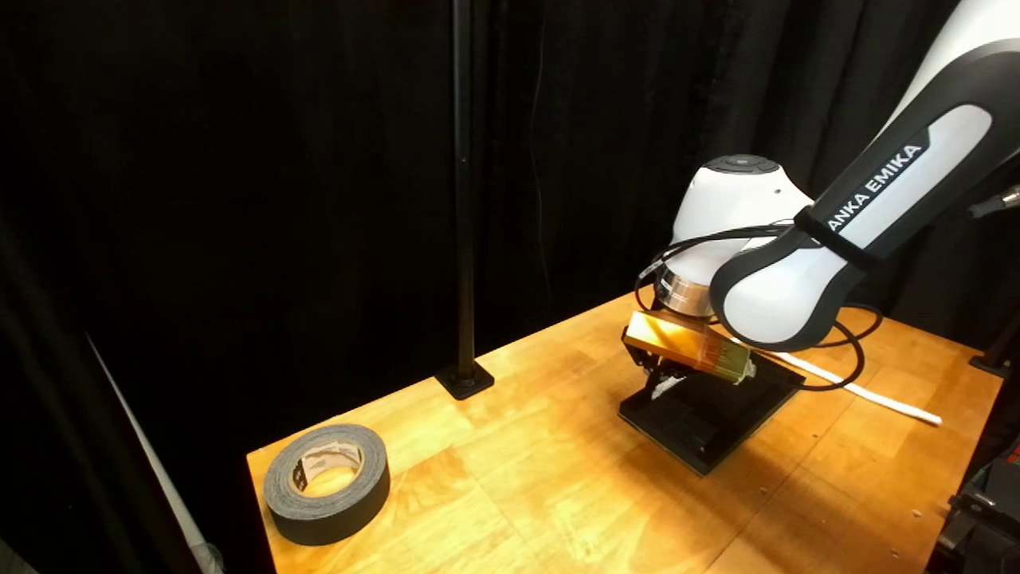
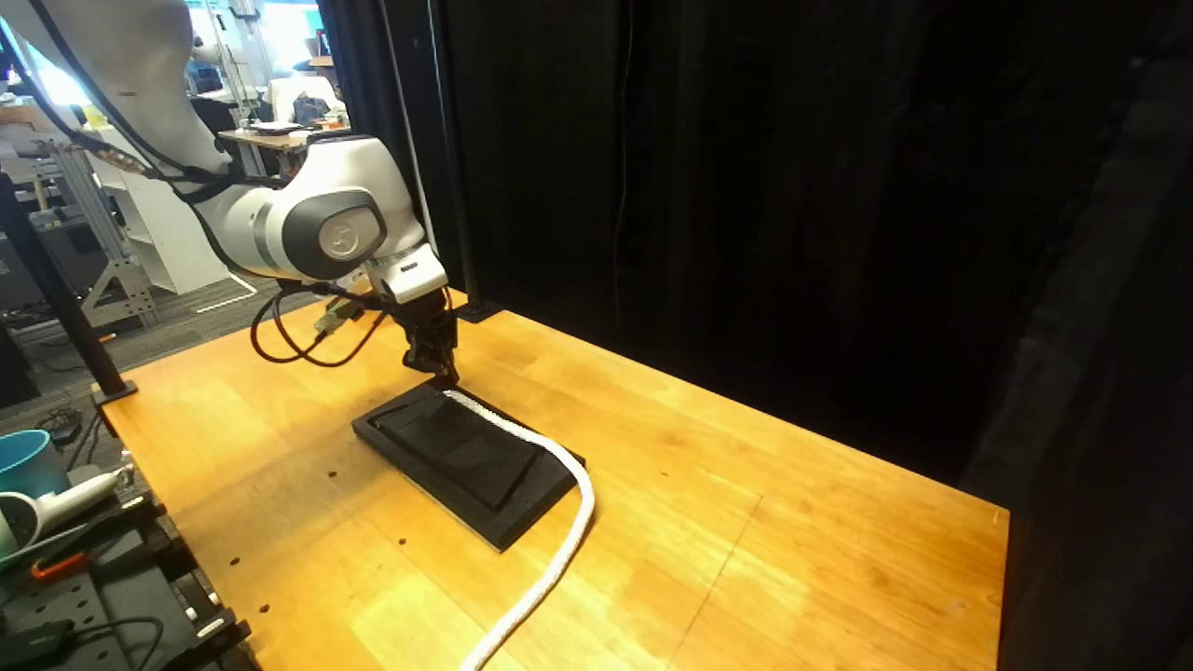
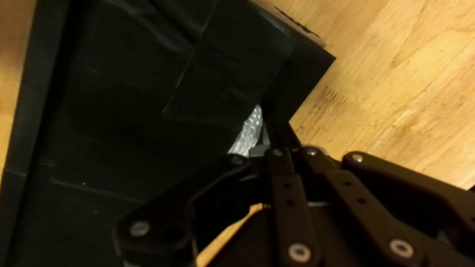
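A white braided rope [image 2: 565, 540] runs along the table and up over a black tray-like board [image 2: 431, 483]. Its end lies at one corner of that board, against the tip of my gripper [image 2: 448, 378]. From the wrist, the rope end [image 3: 249, 132] emerges just left of my gripper, close to its fingertips. The fingers are shut. Whether any of the rope is pinched between them is hidden. In exterior view 1 a short white piece of rope [image 1: 666, 384] shows under the hand, above the black board [image 1: 705, 450].
A roll of grey tape [image 1: 327, 483] stands at the far left table corner. A black post base [image 1: 465, 379] sits at the back edge. Cables [image 2: 319, 349] loop from the wrist. Much of the wooden table [image 2: 805, 537] beside the board is clear.
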